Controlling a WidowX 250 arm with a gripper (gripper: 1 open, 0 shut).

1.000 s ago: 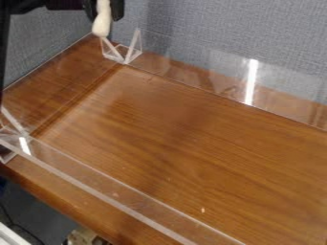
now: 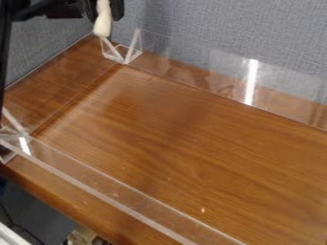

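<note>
My gripper [image 2: 103, 8] is at the top left of the camera view, dark and partly out of frame, shut on a pale cream elongated object [image 2: 103, 23] that hangs downward from it. The object is small in the picture, and I cannot tell what it is. It hangs in front of the grey wall, near the back left corner of the wooden work surface [image 2: 179, 153].
Clear plastic barriers [image 2: 205, 62] with corner brackets [image 2: 121, 53] edge the wooden surface along the back and front left. A grey textured wall [image 2: 243, 29] stands behind. The middle of the surface is clear, apart from a tiny pale speck.
</note>
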